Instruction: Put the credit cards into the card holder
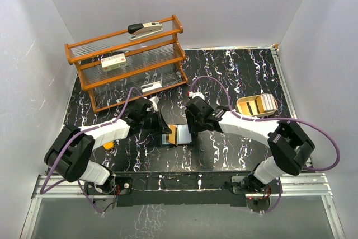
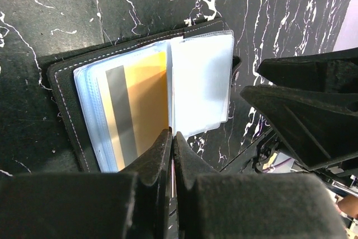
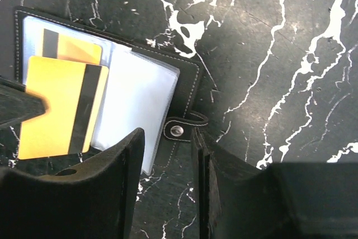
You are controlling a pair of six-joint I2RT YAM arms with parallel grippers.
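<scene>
The black card holder (image 2: 59, 90) lies open on the dark marbled table at front centre; its clear pocket (image 3: 137, 96) is on the right half. A gold card with a stripe (image 2: 148, 99) lies under the left half's clear film. My left gripper is shut on another gold card (image 3: 61, 104), which stands tilted above the holder, its edge near the fold. My right gripper hovers over the holder's right edge, its fingers somewhat apart. The snap strap (image 3: 177, 131) appears between them; whether they touch it cannot be told.
A tray (image 1: 239, 107) with cards stands at the right. Behind to the left is a wooden rack (image 1: 126, 48) holding a stapler (image 1: 145, 28) and a small box (image 1: 113, 61). A small yellow object (image 1: 108, 145) lies by the left arm. Table space around the holder is clear.
</scene>
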